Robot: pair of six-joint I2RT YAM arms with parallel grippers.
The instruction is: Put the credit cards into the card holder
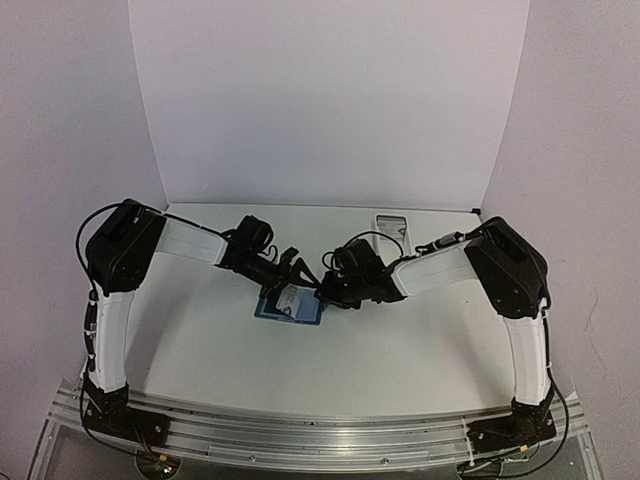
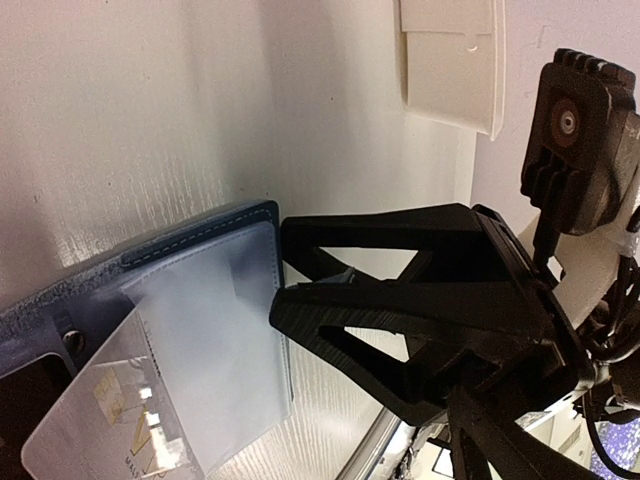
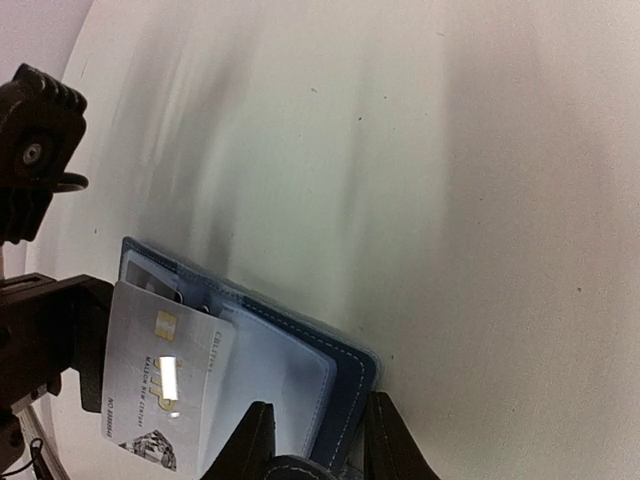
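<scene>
The blue card holder [image 1: 310, 310] lies on the table, its clear sleeve [image 2: 220, 340] facing up. A silver credit card [image 3: 160, 380] lies at an angle over the sleeve's left part. My right gripper is at the holder's edge, its fingers close together on that edge. My left gripper [image 1: 290, 270] is over the holder's left side; in the right wrist view its black parts stand beside the card. Its fingertips are not clearly seen in its own wrist view, where the other gripper fills the right side.
A white box [image 1: 390, 232] with a grey item inside stands at the back right, behind the right arm. The table's front and sides are clear.
</scene>
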